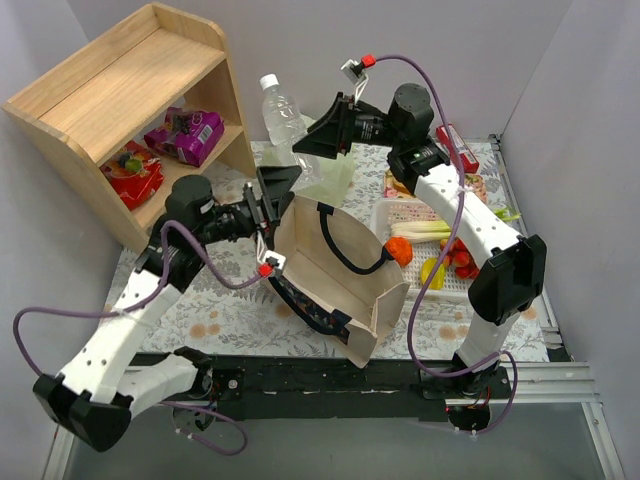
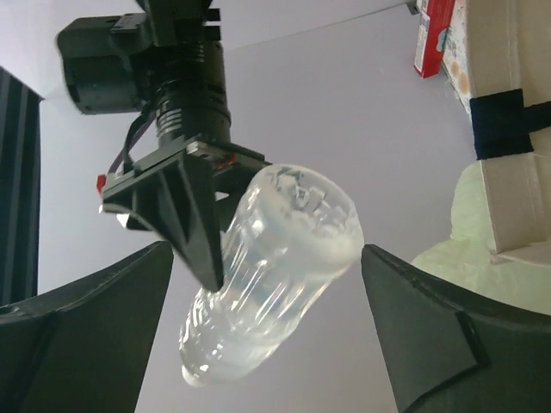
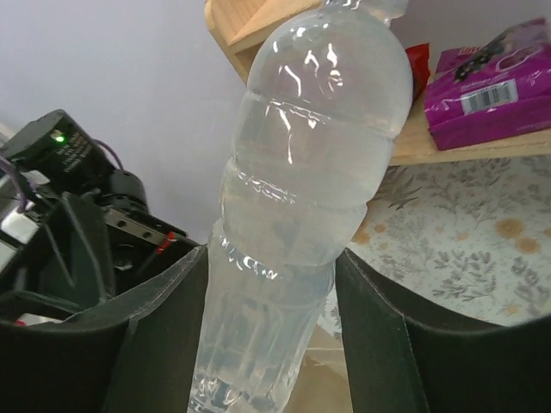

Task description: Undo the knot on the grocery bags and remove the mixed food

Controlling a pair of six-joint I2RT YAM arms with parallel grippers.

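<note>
A clear water bottle (image 1: 282,120) is held up, tilted, beside my right gripper (image 1: 325,135); in the right wrist view the bottle (image 3: 310,146) fills the space between and above that gripper's fingers, and whether they grip it is unclear. My left gripper (image 1: 275,185) is part open below the bottle, whose base faces it in the left wrist view (image 2: 297,224). An open beige grocery bag (image 1: 340,300) with dark straps lies on the table under the arms. A pale green bag (image 1: 335,185) lies behind it.
A wooden shelf (image 1: 120,60) at the back left holds red and purple packets. A white basket (image 1: 450,285) of vegetables and a red box (image 1: 456,145) are at the right. The left front of the table is clear.
</note>
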